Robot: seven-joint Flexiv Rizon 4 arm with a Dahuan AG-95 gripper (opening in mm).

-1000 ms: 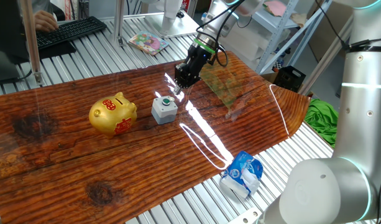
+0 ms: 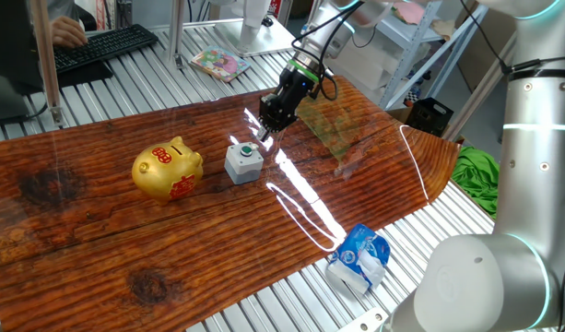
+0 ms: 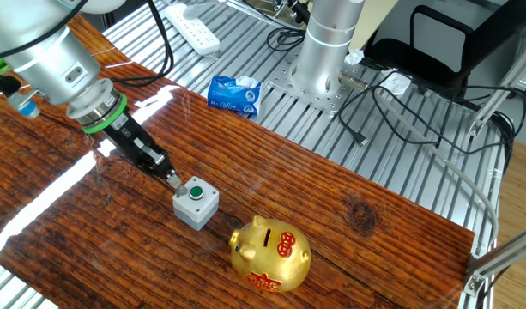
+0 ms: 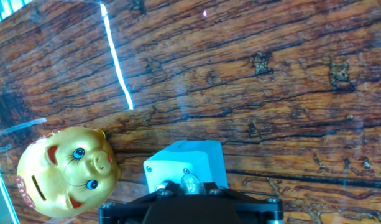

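Note:
A small white box with a green button (image 3: 196, 193) on top stands on the wooden table, upright. My gripper (image 3: 178, 185) slants down to it, its pale tips right at the box's near top edge, beside the button; whether they touch it I cannot tell. From the wrist, the white box (image 4: 187, 163) lies just beyond the gripper, which hides the button. The fingers look shut together, with no separate object showing between them. In exterior view 1 the gripper (image 2: 264, 135) comes in from behind the box (image 2: 243, 164).
Close beside the box sits a golden piggy bank (image 3: 271, 255) with red markings. A blue tissue pack (image 3: 234, 95) lies at the table's edge near the robot's base (image 3: 318, 64). Bare wood (image 2: 88, 249) spreads over much of the table. Bright light reflections streak it.
The arm has barely shifted over the last second. The box, piggy bank and tissue pack are where they were.

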